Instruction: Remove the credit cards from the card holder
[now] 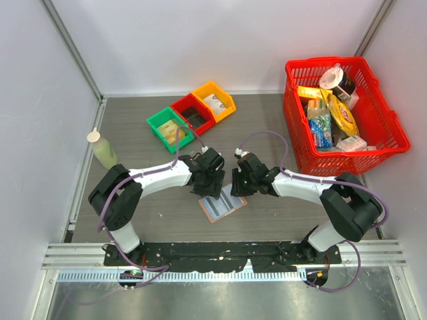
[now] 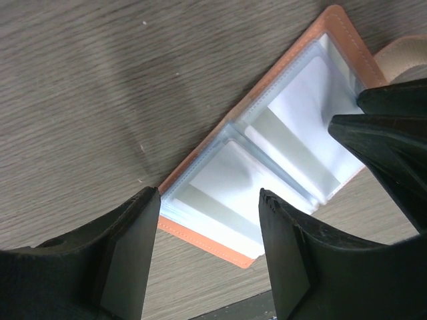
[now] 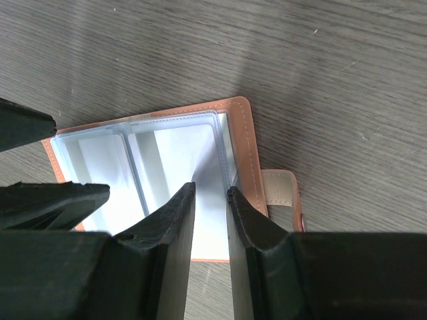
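Note:
The tan card holder (image 1: pixel 218 211) lies open on the table below both grippers, white cards in its two clear sleeves (image 2: pixel 233 180) (image 3: pixel 173 160). My left gripper is low over the holder's left sleeve, one finger at its outer edge; whether anything is between the fingers is unclear, as they look apart in the wrist view. My right gripper has its fingertips at the clear edge of the other sleeve, close together on it. The holder's strap (image 3: pixel 280 187) sticks out beside that sleeve.
Green, red and yellow bins (image 1: pixel 197 116) stand at the back centre. A full red basket (image 1: pixel 380 152) fills the back right. A pale bottle (image 1: pixel 103 150) stands at the left. The table left of the holder is clear.

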